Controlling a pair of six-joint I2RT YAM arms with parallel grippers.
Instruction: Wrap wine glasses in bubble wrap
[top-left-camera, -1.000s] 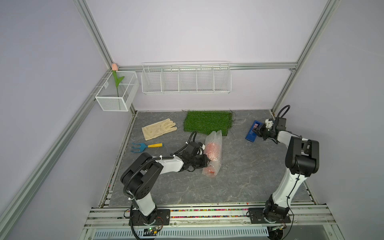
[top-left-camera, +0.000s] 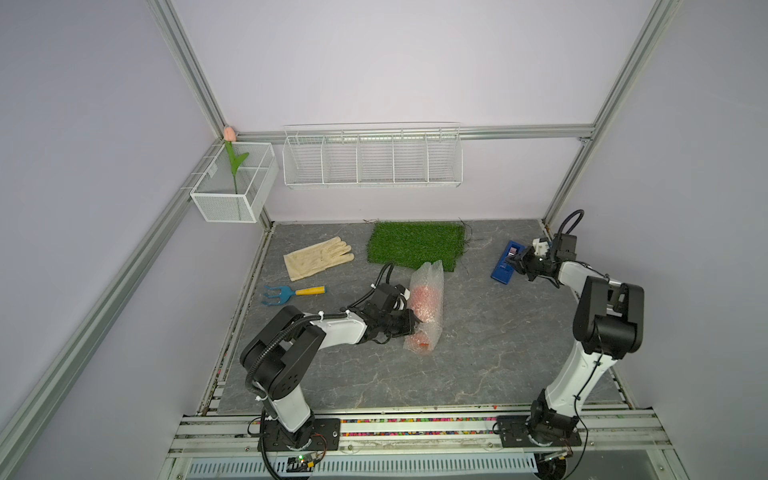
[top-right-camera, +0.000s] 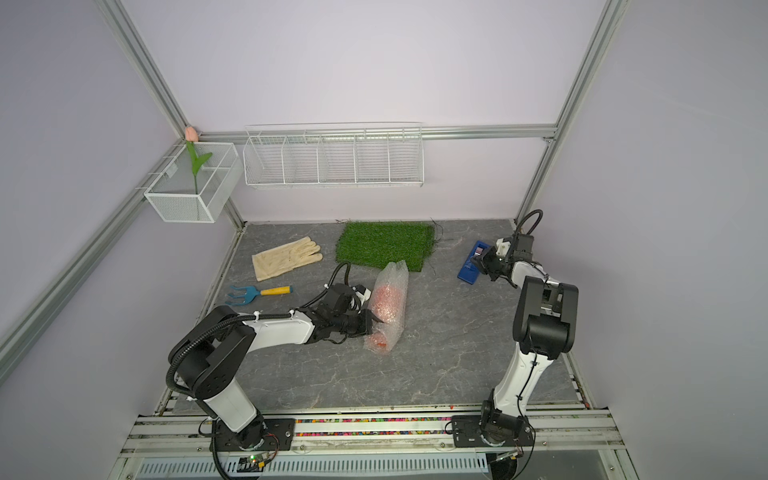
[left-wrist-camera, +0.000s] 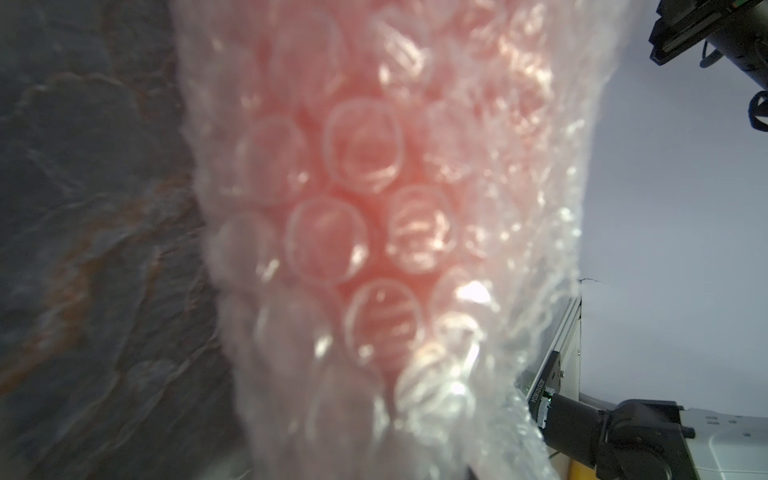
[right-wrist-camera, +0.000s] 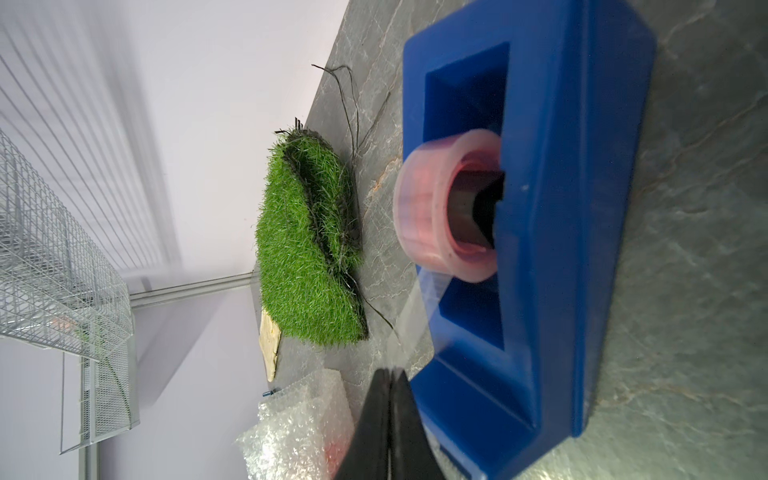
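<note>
A bubble-wrapped bundle (top-left-camera: 429, 292) with pinkish-red contents lies lengthwise in the middle of the table. At its left side my left gripper (top-left-camera: 414, 320) is shut on the wrap; the wrap (left-wrist-camera: 384, 224) fills the left wrist view and hides the fingertips. Over on the right, a blue tape dispenser (right-wrist-camera: 560, 224) holds a pink-rimmed tape roll (right-wrist-camera: 444, 208). My right gripper is beside it, its fingers together. A clear tape strip (right-wrist-camera: 416, 316) runs from the roll to those fingertips, seemingly pinched between them. Any glass inside the bundle cannot be made out.
Artificial grass (top-left-camera: 416, 244) lies behind the bundle. At the left are a cream glove (top-left-camera: 316, 257) and a blue hand fork (top-left-camera: 280, 294) with yellow handle. Wire baskets (top-left-camera: 372, 160) hang on the back wall. Table between bundle and dispenser is clear.
The right arm has shifted very slightly to the right, its gripper staying by the dispenser. The left gripper and the bundle have not moved.
</note>
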